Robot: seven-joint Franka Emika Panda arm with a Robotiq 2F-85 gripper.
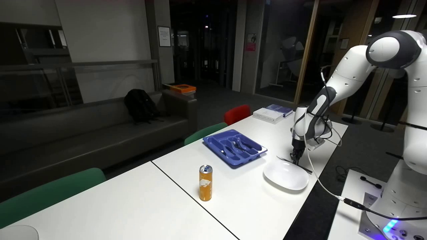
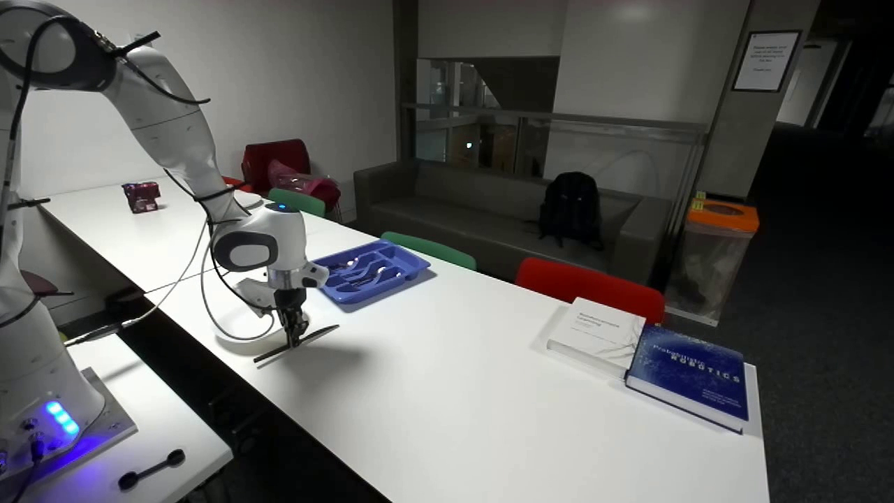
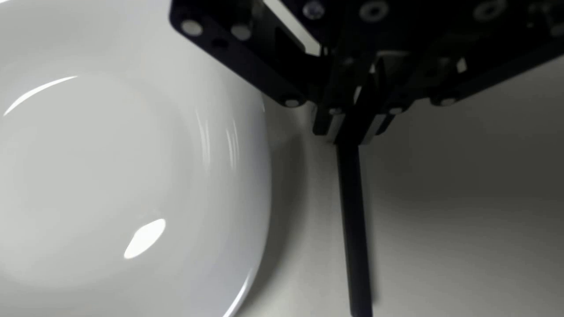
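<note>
My gripper is shut on a long, thin utensil with a black handle (image 3: 357, 227), probably a knife. Its handle runs down the wrist view, to the right of a white plate (image 3: 95, 174). In exterior view 2 the utensil (image 2: 320, 332) sticks out on both sides of the gripper (image 2: 293, 339), slanted, close above the table with a shadow nearby. A blue cutlery tray (image 1: 236, 162) with several utensils in its compartments rests farther left in exterior view 1. The gripped part is hidden by the fingers.
An orange can (image 1: 205, 184) stands upright on the table, nearer the camera in exterior view 1. A white book (image 2: 596, 331) and a blue book (image 2: 689, 369) lie at the table's other end. Between them and the gripper, the tabletop (image 2: 452, 369) is clear.
</note>
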